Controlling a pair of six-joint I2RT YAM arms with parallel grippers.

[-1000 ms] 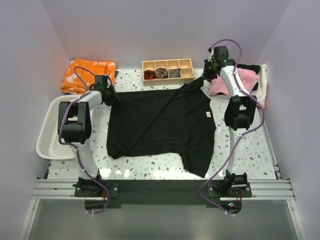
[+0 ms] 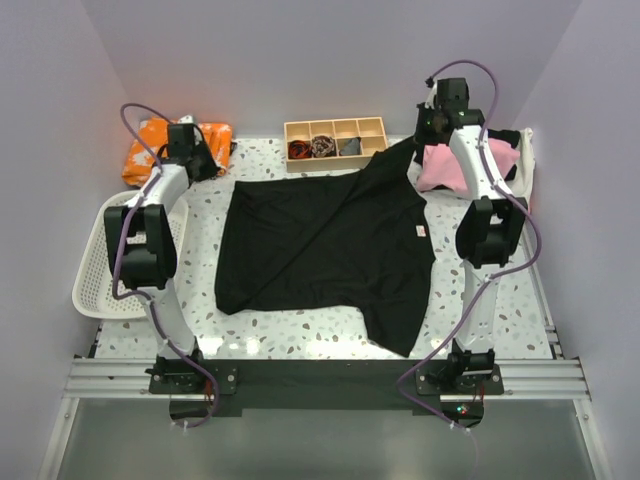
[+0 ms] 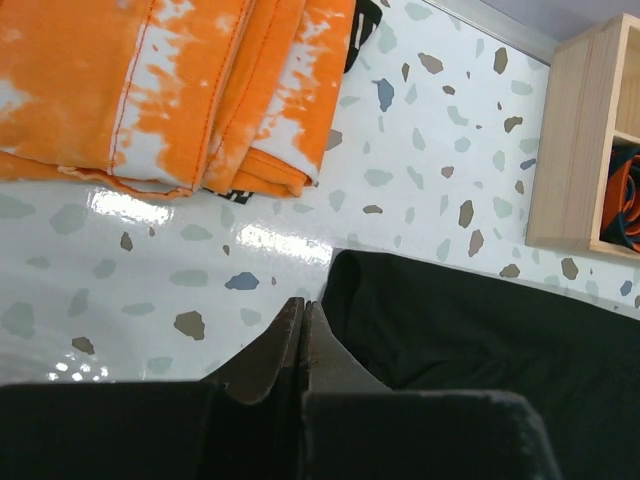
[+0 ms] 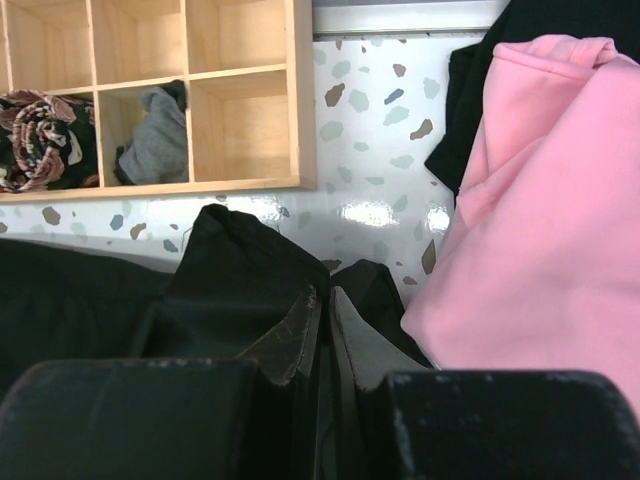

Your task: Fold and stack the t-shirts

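A black t-shirt (image 2: 330, 240) lies spread over the middle of the speckled table, its far right part drawn up towards my right gripper (image 2: 419, 138). That gripper is shut on the black cloth (image 4: 255, 245), which bunches at its fingertips. My left gripper (image 2: 213, 176) is shut, with nothing showing between its fingers. It is just off the shirt's far left corner; in the left wrist view the cloth's folded edge (image 3: 350, 275) lies beyond and right of the tips. A folded orange and white shirt (image 3: 130, 90) lies at the far left.
A wooden divided box (image 2: 335, 145) with several rolled garments stands at the back, close behind the shirt. Pink cloth (image 4: 540, 220) lies over black cloth beside my right gripper. An empty white basket (image 2: 98, 275) occupies the left side.
My left gripper closed at the far left corner of the black t-shirt but caught none of the cloth. My left gripper has moved away from the shirt's far left corner, back and to the left. The right gripper has shifted back and slightly right, drawing the cloth along.
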